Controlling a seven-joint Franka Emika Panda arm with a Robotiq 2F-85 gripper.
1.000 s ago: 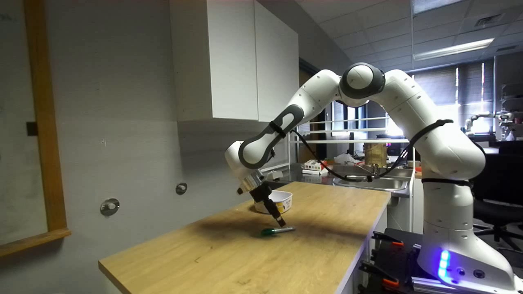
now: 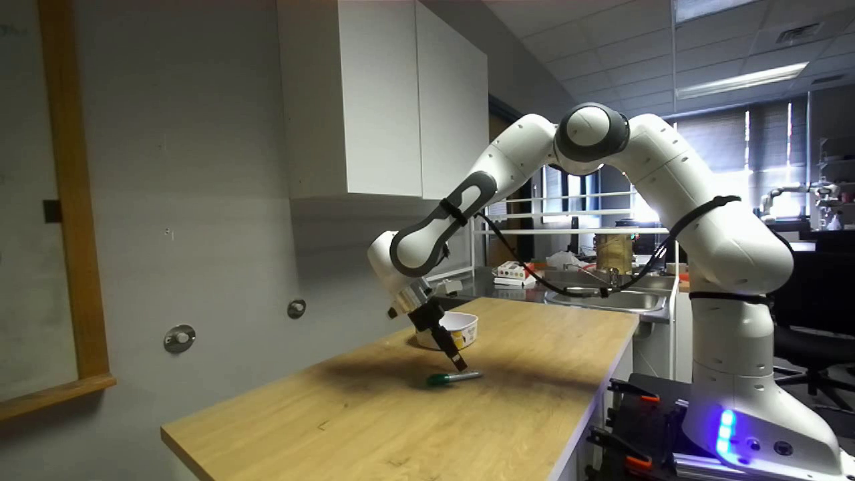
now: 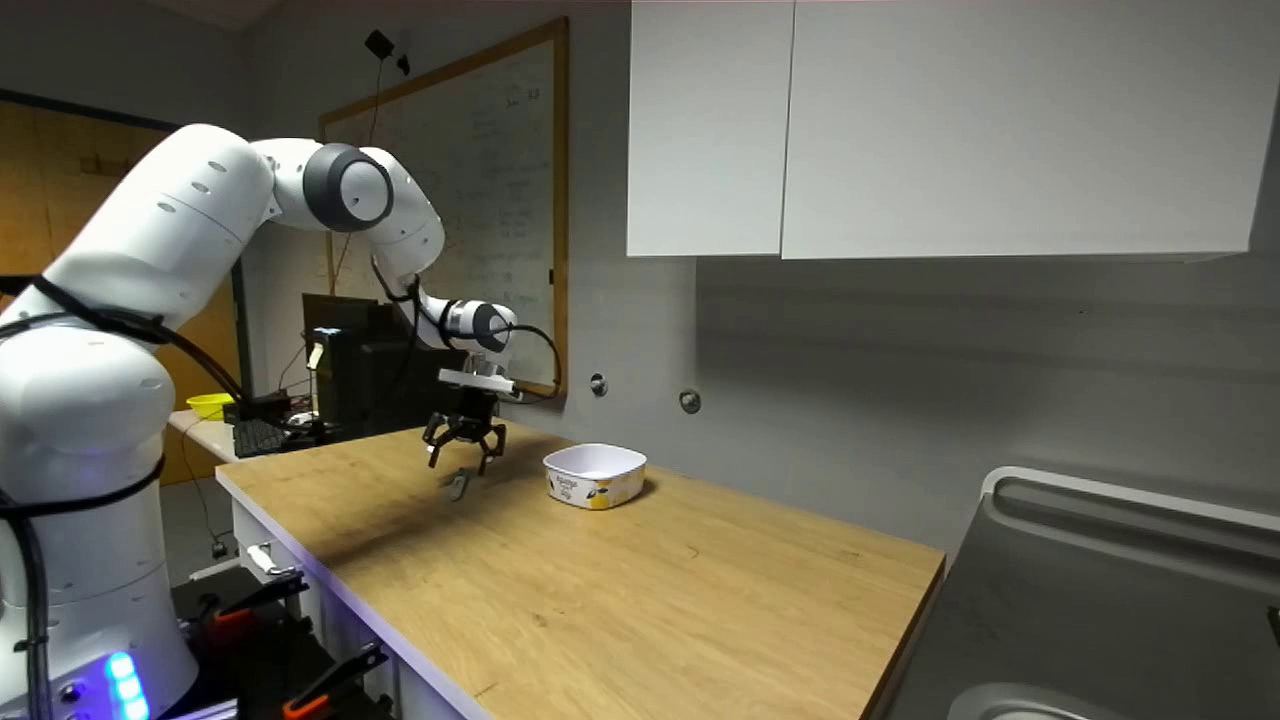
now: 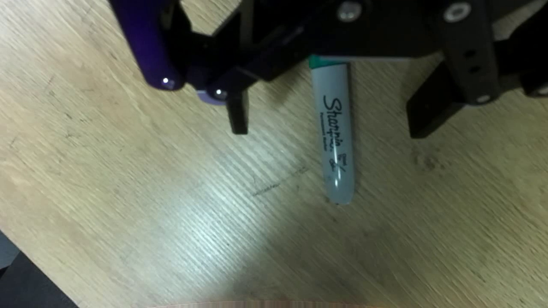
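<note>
A grey Sharpie marker (image 4: 336, 138) with a green cap lies flat on the wooden counter. In the wrist view most of its cap is hidden behind the gripper body. My gripper is open over it, one black fingertip well to either side and neither touching the marker. From the first exterior view, the marker (image 2: 453, 377) lies just below the gripper's fingers (image 2: 459, 362). The second exterior view shows the spread gripper (image 3: 459, 468) low above the counter, with the marker small and blurred beneath it.
A white bowl (image 3: 596, 462) with a lemon print stands on the counter (image 3: 576, 576), close to the gripper on the wall side. White cabinets (image 3: 960, 132) hang above the wall side. The counter beyond the bowl is bare.
</note>
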